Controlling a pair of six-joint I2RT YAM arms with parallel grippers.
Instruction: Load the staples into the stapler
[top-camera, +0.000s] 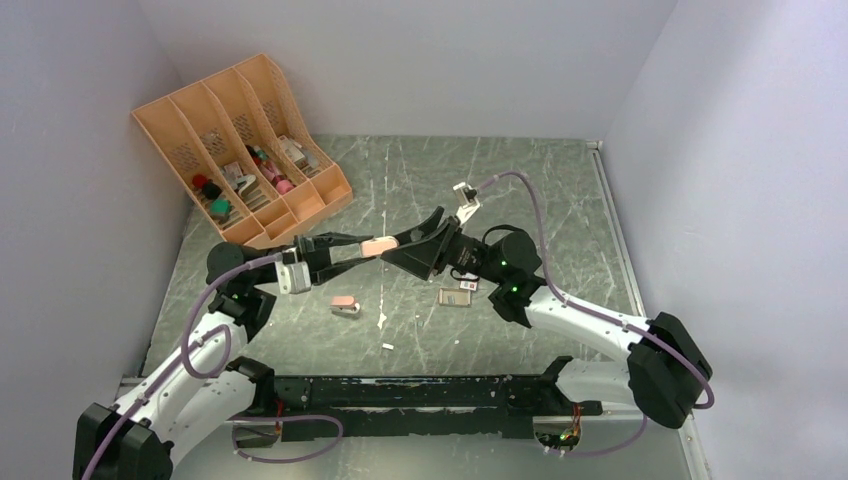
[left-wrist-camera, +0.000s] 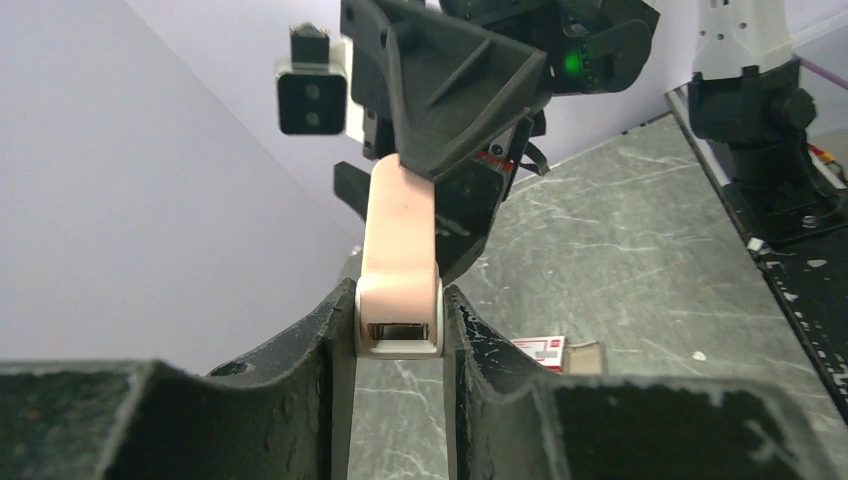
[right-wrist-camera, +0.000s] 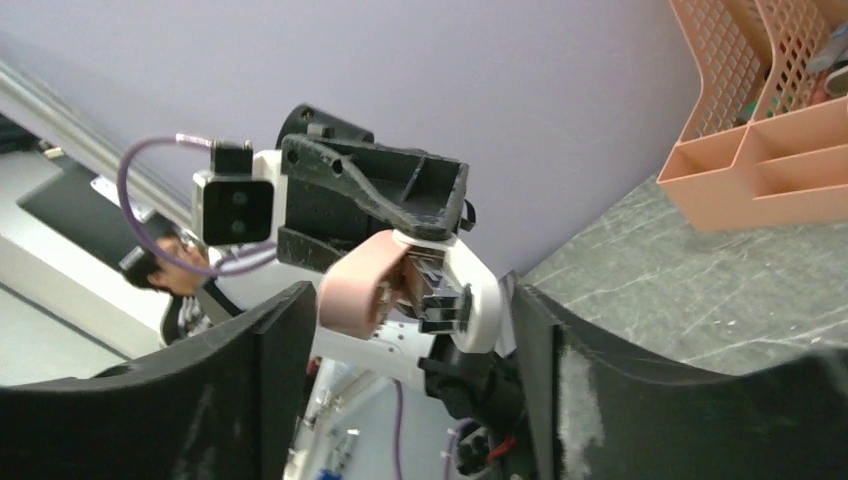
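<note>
A peach-and-white stapler (top-camera: 377, 247) is held in the air between the two arms. My left gripper is shut on it, one finger at each side. From the other side, my right gripper reaches toward the stapler's far end with its fingers spread. In the right wrist view, that end of the stapler (right-wrist-camera: 362, 283) faces the camera, its peach and white halves apart and metal parts showing between them. Whether a right finger touches the stapler, I cannot tell. No loose staples can be made out in the right gripper.
Another peach stapler (top-camera: 344, 304) lies on the grey marbled table. A small tray (top-camera: 454, 298) and a red-and-white box (top-camera: 468, 284) lie below the right arm. White scraps (top-camera: 387, 346) lie near the front. A peach organizer (top-camera: 310, 205) fills the back left; the back right is clear.
</note>
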